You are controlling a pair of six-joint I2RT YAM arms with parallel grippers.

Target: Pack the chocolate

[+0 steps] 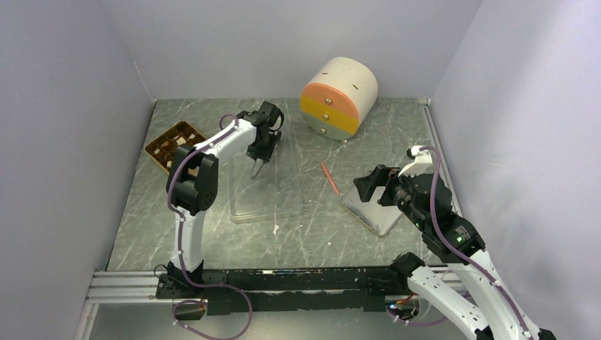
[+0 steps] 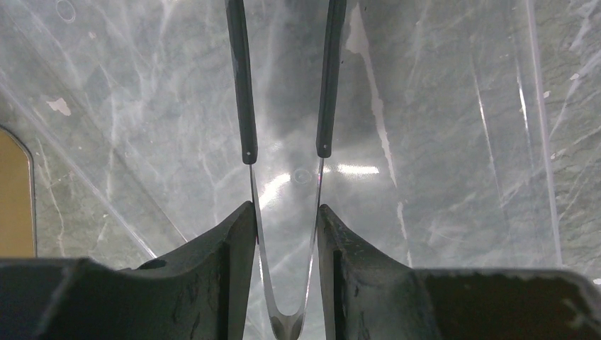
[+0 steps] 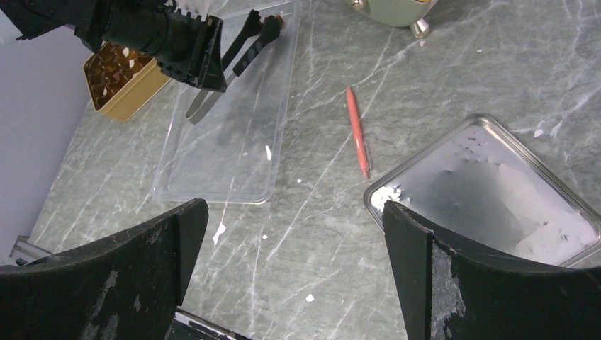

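Note:
My left gripper is shut on a pair of tongs [image 2: 244, 99], holding their metal middle above a clear plastic tray [image 2: 461, 212]; their dark tips point away from the wrist. In the right wrist view a small brown piece shows at the tong tips, too small to identify. The chocolate box [image 1: 164, 147], gold with brown pieces in compartments, sits left of the tray, partly behind my left arm. My right gripper [image 1: 372, 183] is open over the right of the table, nothing between its fingers.
A metal tray [image 3: 482, 198] lies at the right, with a red pen-like stick [image 3: 356, 131] beside it. A striped drawer cabinet [image 1: 340, 95] stands at the back. The front middle of the table is mostly clear.

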